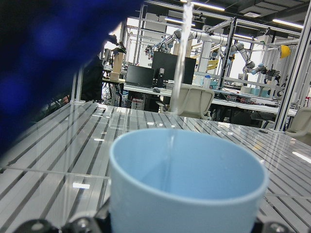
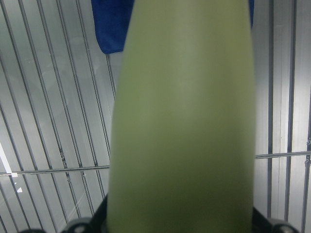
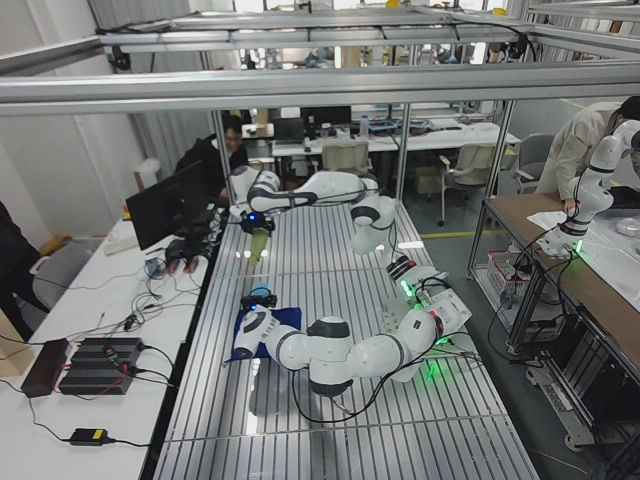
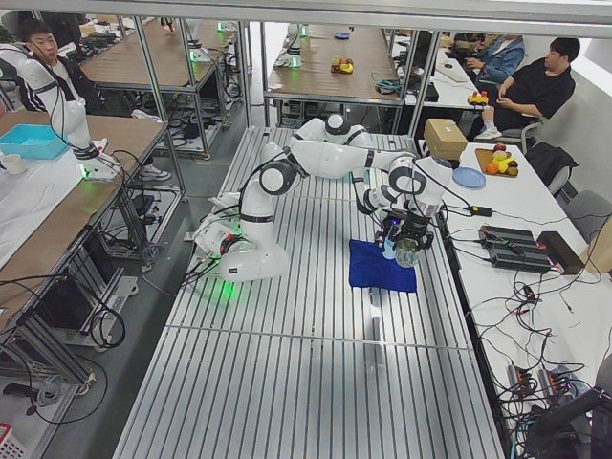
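Observation:
A light blue cup [image 1: 187, 204] fills the bottom of the left wrist view, held upright by a gripper at the frame's lower edge, its fingers mostly hidden; in the camera right view the cup [image 4: 388, 251] is above a dark blue cloth [image 4: 381, 273]. In the right wrist view a long pale green, translucent object [image 2: 180, 121] fills the middle, with my right gripper shut on it; in the camera left view this green object [image 3: 257, 250] hangs from the far arm's gripper, over the metal slatted table [image 3: 330, 450]. The cloth [image 2: 112, 24] shows behind it from above.
A white side table [image 4: 516, 306] with black boxes, cables and a monitor [image 3: 160, 205] runs along one side. Bare slats fill much of the table [image 4: 277, 392]. Two arms span the table's middle. People sit and stand around nearby tables.

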